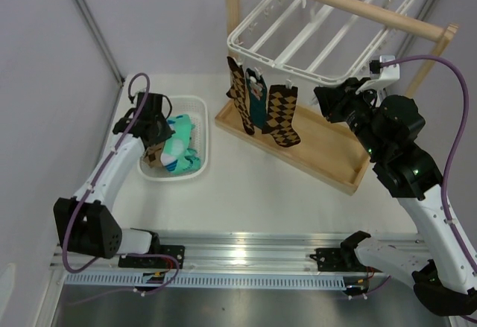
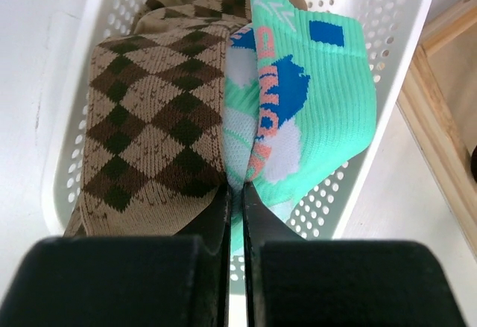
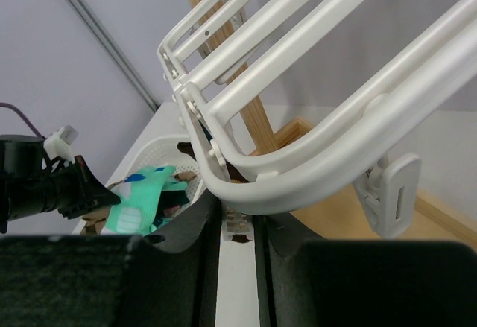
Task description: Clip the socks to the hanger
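Observation:
Two socks, one turquoise [image 2: 313,81] and one brown argyle [image 2: 153,118], lie bunched in the white basket [image 1: 203,148]. My left gripper is shut among them, and a narrow fold of the turquoise sock runs in between its fingertips. On the white hanger [image 1: 276,65], the front edge carries a brown argyle sock [image 1: 238,92], a dark teal sock [image 1: 257,103] and another brown argyle sock [image 1: 282,115], each hanging from a clip. At the hanger's near right corner, my right gripper is shut on a small pale clip [image 3: 237,224] below the rim.
A wooden rod [image 1: 350,3] on a stand bears the hanger. Beneath lies a shallow wooden tray [image 1: 328,144]. White table surface [image 1: 231,193] is clear between basket and tray. Another empty clip [image 3: 391,193] hangs from the hanger at the right.

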